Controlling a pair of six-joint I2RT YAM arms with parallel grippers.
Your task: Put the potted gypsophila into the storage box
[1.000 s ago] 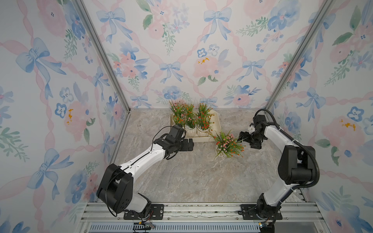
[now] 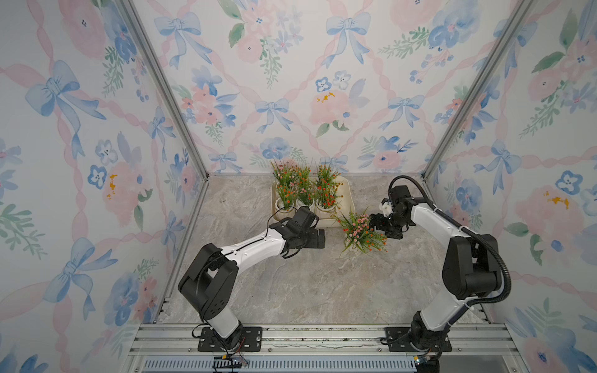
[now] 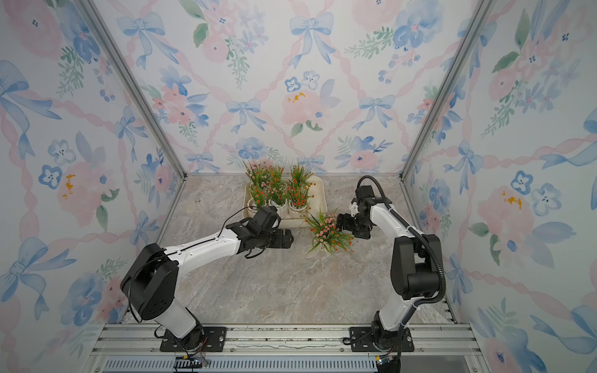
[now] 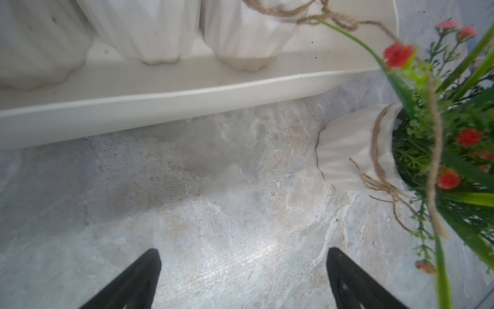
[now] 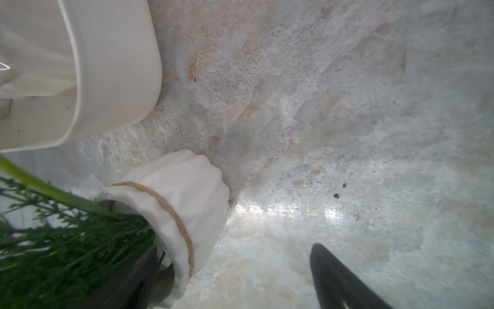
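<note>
A cream storage box (image 5: 110, 77) holds several potted plants (image 2: 326, 186) in white pots. Outside it, before its right part, a potted gypsophila (image 2: 360, 233) stands upright; its pot (image 4: 350, 149) has twine round it. My left gripper (image 2: 317, 238) stands open left of that plant, with only floor between its fingers. My right gripper (image 2: 379, 223) is at the plant's right; in the right wrist view its fingers are apart, the left one (image 5: 128, 283) at the pot's rim and leaves, whether touching I cannot tell.
The marble floor (image 3: 311, 286) is otherwise clear in front and at both sides of the box. Patterned walls enclose the area at back, left and right.
Over the last second my left gripper has moved right and toward the front, and my right gripper has moved left, closer to the standing plant.
</note>
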